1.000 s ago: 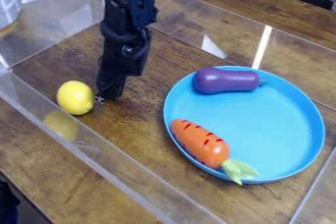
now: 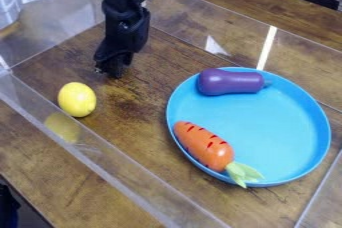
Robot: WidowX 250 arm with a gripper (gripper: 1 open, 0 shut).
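The black gripper [image 2: 115,62] hangs low over the wooden table at the upper left; its fingers are dark and small, so their opening is hard to tell. Below and left of it, apart, a yellow lemon [image 2: 76,99] rests on the table. On the right a blue plate [image 2: 274,127] holds a purple eggplant [image 2: 230,82] at its back and an orange toy carrot [image 2: 206,146] with green top at its front.
Clear plastic walls [image 2: 40,117] run along the left and front of the work area. Bare table lies between the lemon and the plate and behind the plate.
The gripper has moved up in the view, away from the lemon. The lemon, plate and toys look unmoved.
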